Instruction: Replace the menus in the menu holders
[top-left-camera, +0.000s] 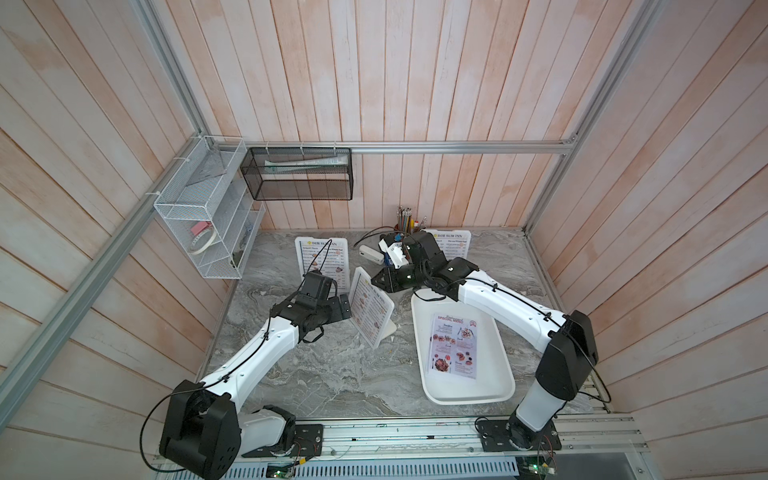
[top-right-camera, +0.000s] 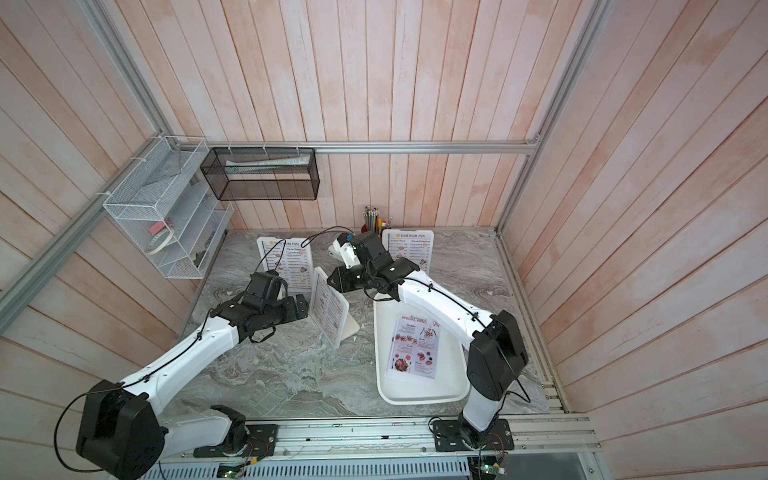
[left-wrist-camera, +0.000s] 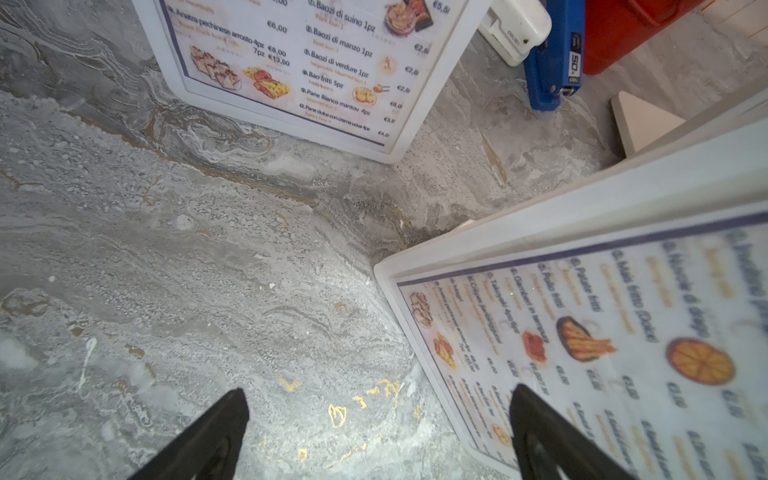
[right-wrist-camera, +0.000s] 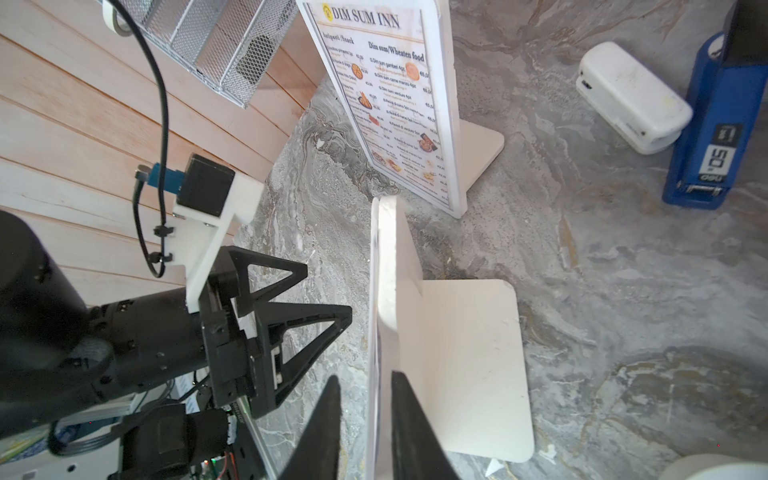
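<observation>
A white menu holder (top-left-camera: 371, 308) with a printed menu stands angled on the table between my arms. Its far side and base (right-wrist-camera: 480, 360) face the right wrist view. My right gripper is part open at the holder's upper edge (right-wrist-camera: 385, 272), which runs between its fingers. My left gripper stands open on the holder's printed side, with nothing between its fingers. Behind it is a second holder (top-left-camera: 322, 262) with a menu, upright. A third holder (top-right-camera: 409, 248) stands at the back right. A special menu sheet (top-left-camera: 453, 344) lies in the white tray.
The white tray (top-left-camera: 468, 395) lies beneath my right arm. A blue stapler (right-wrist-camera: 716, 144) and a white device (right-wrist-camera: 634, 96) lie behind the angled holder. Wire shelves (top-left-camera: 209, 209) hang at the left wall. The front left tabletop (top-left-camera: 352, 384) is clear.
</observation>
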